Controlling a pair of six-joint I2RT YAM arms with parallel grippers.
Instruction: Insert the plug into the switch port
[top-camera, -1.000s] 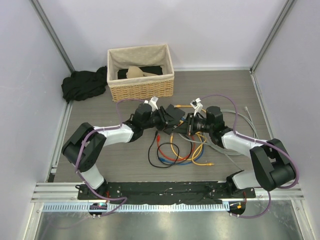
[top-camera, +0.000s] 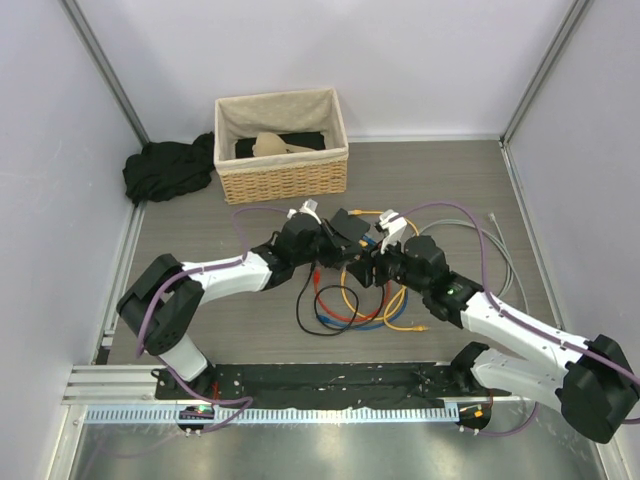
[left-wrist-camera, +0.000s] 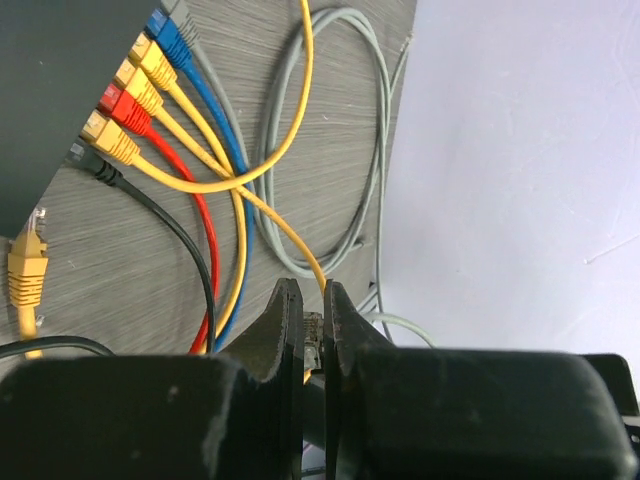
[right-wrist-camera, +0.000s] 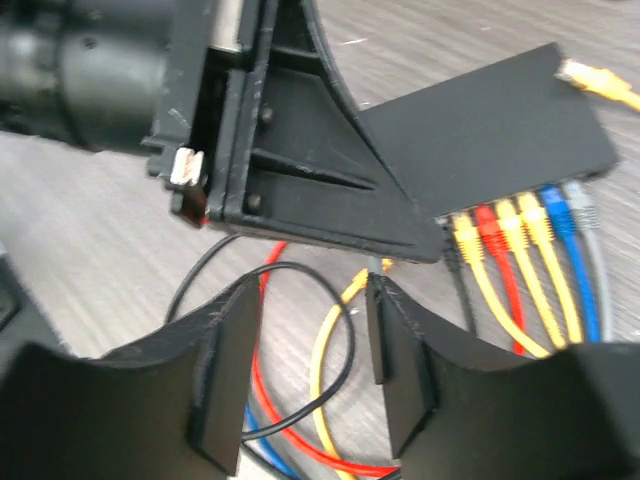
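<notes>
The black switch (left-wrist-camera: 50, 90) has coloured plugs along one edge: grey, blue (left-wrist-camera: 172, 38), yellow, red (left-wrist-camera: 122, 106) and black (right-wrist-camera: 450, 250). In the left wrist view my left gripper is shut on something small, largely hidden between its fingers, with a yellow cable running to it. A separate yellow plug (left-wrist-camera: 28, 265) lies beside the switch. My right gripper is part open beside the switch, with cables visible between and beneath its fingers. In the right wrist view my left gripper's body hangs over the switch.
A wicker basket (top-camera: 280, 180) and black cloth (top-camera: 170, 168) are at the back. Grey cable coils (left-wrist-camera: 275, 130) lie right of the switch, near the wall. Loops of red, black, yellow and blue cable spread across the front middle.
The right arm has swung toward the front, its gripper shifting slightly left and down in the top view. The left arm has barely moved.
</notes>
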